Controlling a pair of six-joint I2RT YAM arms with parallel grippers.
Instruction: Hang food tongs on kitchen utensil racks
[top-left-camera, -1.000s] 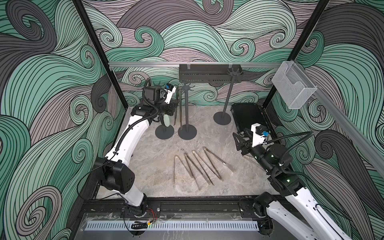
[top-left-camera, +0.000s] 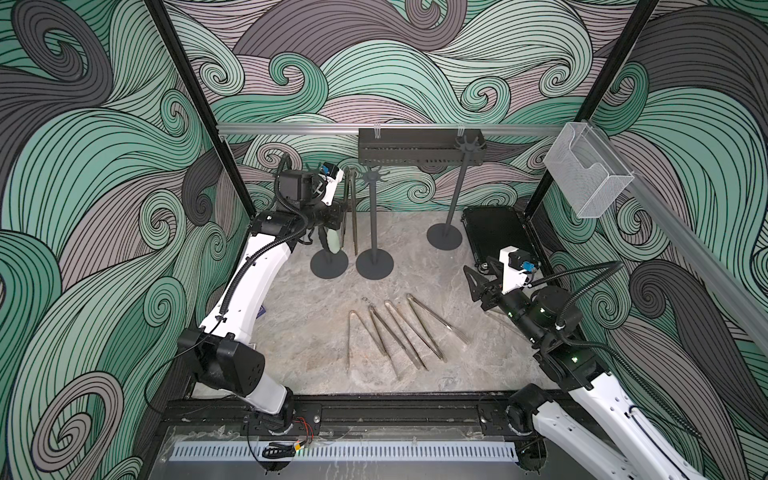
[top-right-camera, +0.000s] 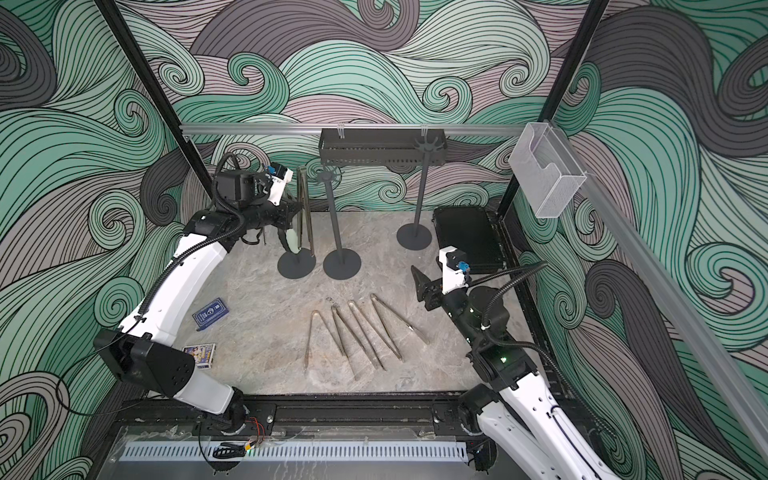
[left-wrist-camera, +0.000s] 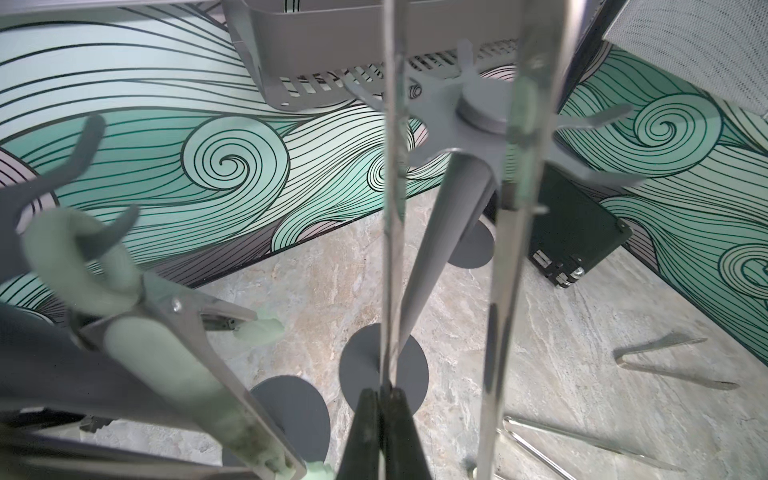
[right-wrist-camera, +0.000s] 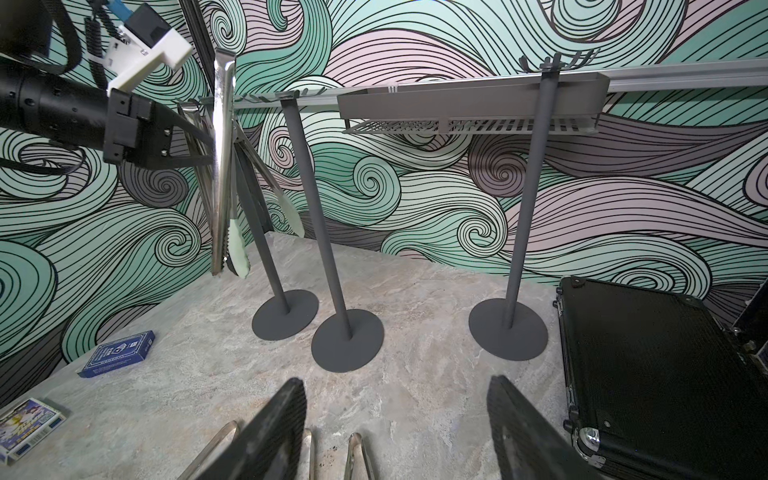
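Steel tongs hang upright from my left gripper, shut on them near the top of the left rack. Pale green-tipped tongs hang on a hook of that rack. The middle rack stands just right, its hooks behind the held tongs in the left wrist view; the right rack stands farther back. Several loose tongs lie on the table front. My right gripper stands open above the right of the table, nothing between its fingers.
A black case lies back right. A mesh basket and dark shelf hang on rails. Two small boxes lie at the left. The table centre between the racks and loose tongs is clear.
My left arm has moved slightly leftward with the tongs, away from the middle rack. The right arm has shifted very slightly.
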